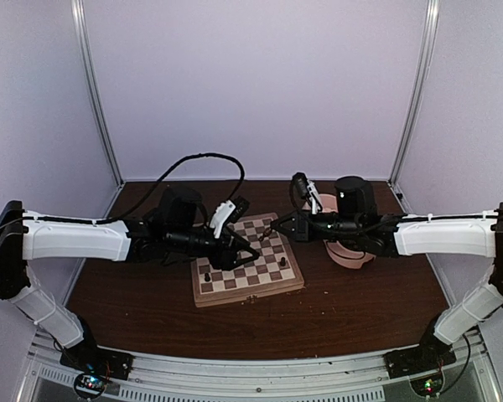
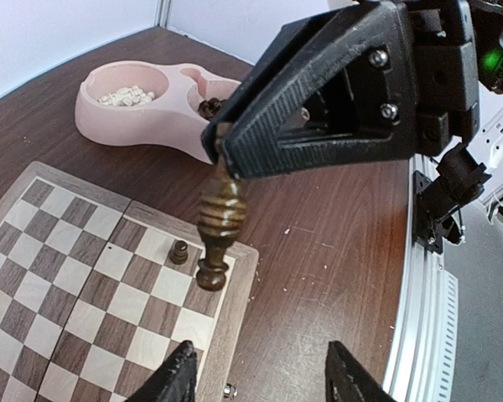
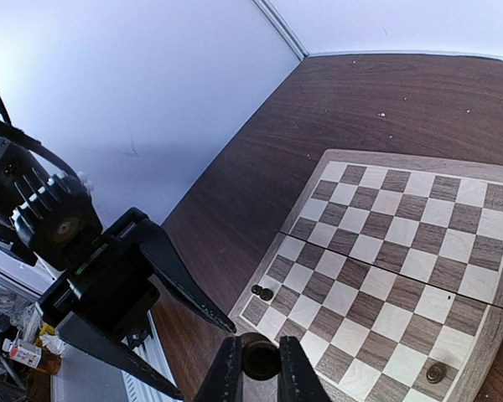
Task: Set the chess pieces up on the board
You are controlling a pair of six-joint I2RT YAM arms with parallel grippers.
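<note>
A dark brown chess piece (image 2: 221, 219) hangs below the fingertips of my right gripper (image 1: 274, 226), which is shut on it. Its rounded dark end (image 3: 261, 360) faces the camera in the right wrist view. My left gripper (image 1: 253, 254) stands open close by over the board, nothing between its fingertips. The chessboard (image 1: 250, 292) lies under both arms, mostly empty. One dark piece stands near its front right corner (image 2: 179, 252), and another dark piece (image 1: 207, 276) near its front left; the arms hide part of the board in the top view.
A pink two-part container (image 2: 109, 126) stands right of the board, with white pieces (image 2: 127, 96) in one hollow and dark pieces (image 2: 210, 107) in the other. Dark wooden table (image 1: 335, 318) lies bare in front of the board. The two grippers are close together.
</note>
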